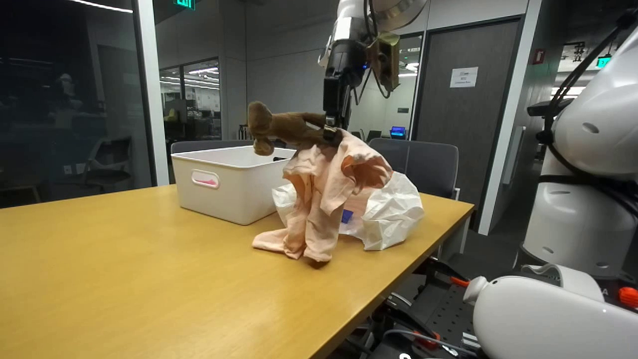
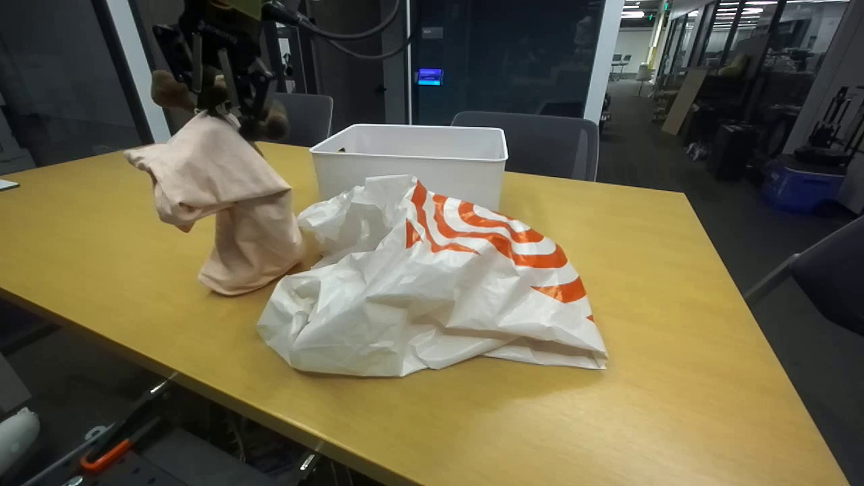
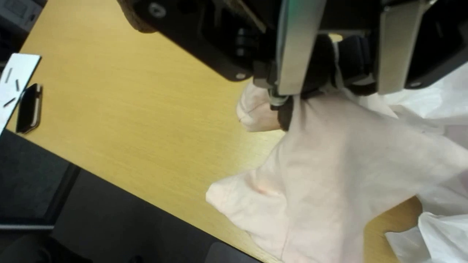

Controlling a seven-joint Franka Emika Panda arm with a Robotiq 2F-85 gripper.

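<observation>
A brown plush toy (image 1: 291,127) hangs high over the table with pale pink cloth (image 1: 326,197) draped below it. My gripper (image 1: 336,128) is shut on the pink cloth where it meets the plush. In the wrist view the cloth (image 3: 333,166) bunches up between the fingers, and a bit of brown shows beside them. The cloth's lower hem is close to the tabletop. An orange-striped white plastic bag (image 2: 437,283) lies crumpled beside the cloth, its opening facing exterior view 1. Something blue (image 1: 347,216) is partly visible in that opening.
A white bin (image 1: 230,185) stands on the table behind the bag, with something pink showing through its handle hole. In the wrist view a phone (image 3: 30,108) lies by a white board (image 3: 17,85) near the edge. Much of the tabletop (image 1: 119,269) is bare.
</observation>
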